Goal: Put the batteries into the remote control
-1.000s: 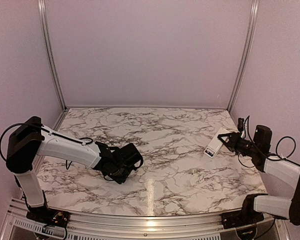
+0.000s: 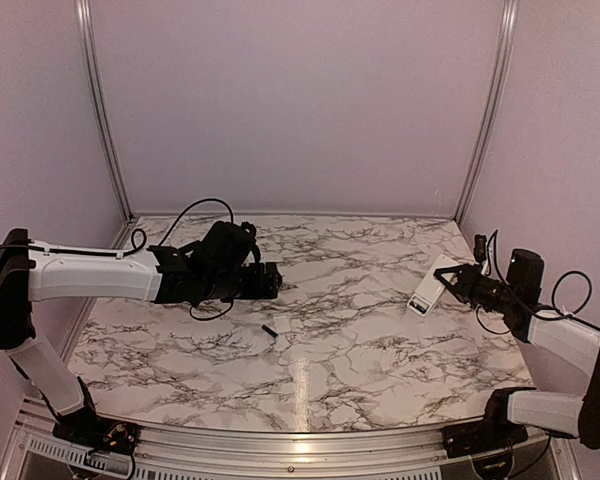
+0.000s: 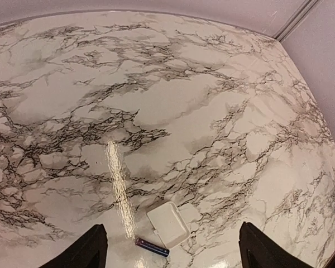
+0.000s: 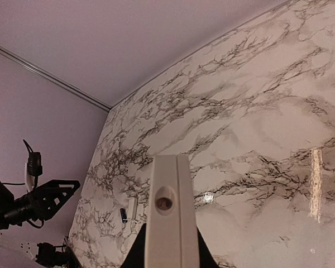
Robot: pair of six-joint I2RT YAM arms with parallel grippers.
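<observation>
My right gripper (image 2: 450, 277) is shut on the white remote (image 2: 424, 295), held tilted at the right of the table; it fills the lower middle of the right wrist view (image 4: 170, 218). A dark battery (image 3: 152, 247) lies on the marble by a small white cover (image 3: 168, 224), seen also near the table's middle in the top view. My left gripper (image 2: 265, 280) hangs above and behind them, its fingers apart with nothing visible between them in the left wrist view.
The marble table (image 2: 320, 370) is otherwise clear, enclosed by pale walls with metal corner rails and a front rail.
My left arm has risen and moved back from low over the table's middle, uncovering the battery and cover in the top view. The right arm and remote look unchanged.
</observation>
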